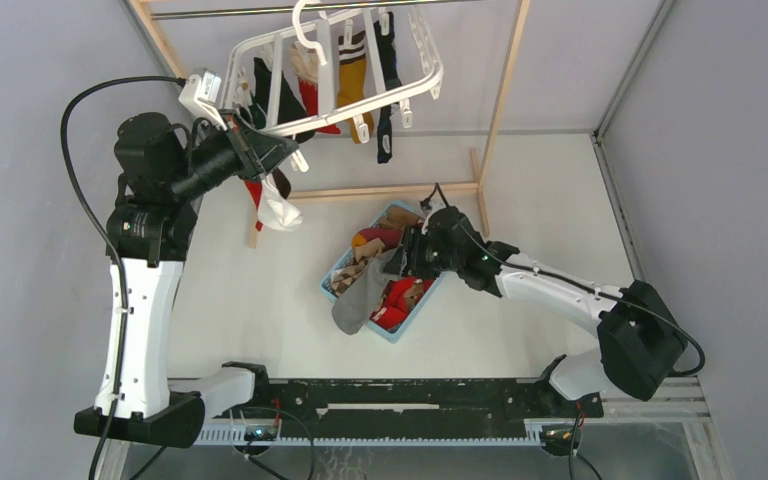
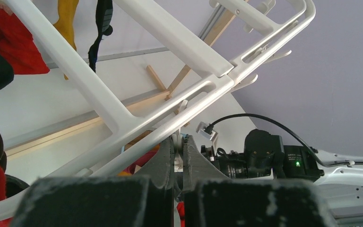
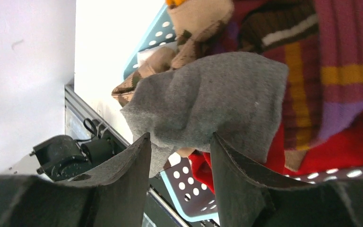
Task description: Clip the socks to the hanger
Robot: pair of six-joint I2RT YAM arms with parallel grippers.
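The white clip hanger (image 1: 360, 107) hangs at the top with several socks on it, among them a mustard sock (image 1: 351, 75) and a dark sock (image 1: 384, 140). At its left front corner stands my left gripper (image 1: 285, 152), fingertips together against the underside of the hanger's bar; nothing clear shows between them. A white sock (image 1: 278, 208) hangs below that corner. The grey sock (image 3: 208, 99) lies spread over the sock pile, part of it over the basket's edge. My right gripper is part open above it, grey cloth visible beyond and between its fingers.
The light-blue basket (image 1: 422, 308) holds red, brown and striped socks. A wooden stand (image 1: 505, 80) frames the hanger, with its low crossbar (image 1: 360, 191) behind the basket. White table (image 1: 550, 210) lies bare on both sides.
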